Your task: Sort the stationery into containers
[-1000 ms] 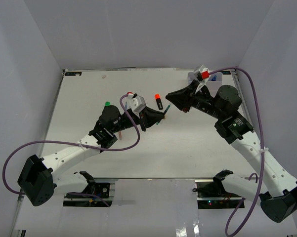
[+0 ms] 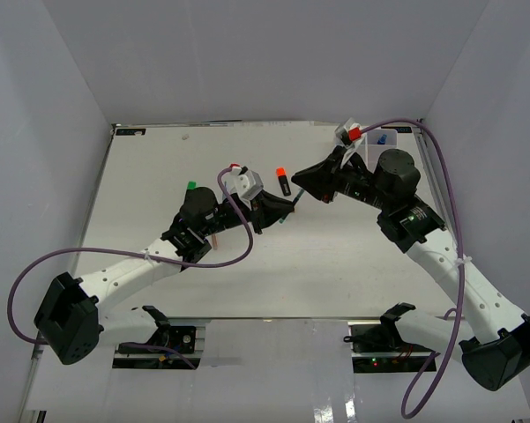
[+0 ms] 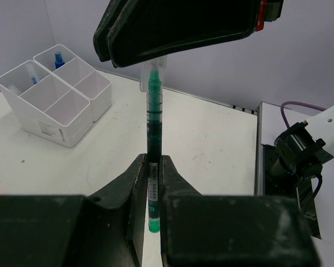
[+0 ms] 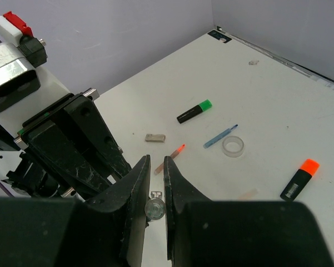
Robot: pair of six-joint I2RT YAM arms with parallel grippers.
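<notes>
A teal pen [image 3: 154, 133] stands upright in my left gripper [image 2: 289, 206], which is shut on it. My right gripper [image 2: 301, 183] is at the pen's top end; in the right wrist view its fingertips [image 4: 178, 194] close round that end, seen end-on [image 4: 154, 208]. On the table lie an orange highlighter [image 4: 297, 183], a green highlighter [image 4: 194, 113], a blue pen [image 4: 220, 136], an orange pen [image 4: 172, 156], an eraser [image 4: 155, 138] and a tape roll [image 4: 233, 154]. The white compartment container [image 3: 66, 130] holds blue items.
The container sits at the back right of the table, partly behind my right arm. Walls border the sides and back. The front middle of the table is clear.
My right arm has shifted slightly left, toward the pen's upper end. My left gripper is almost unchanged.
</notes>
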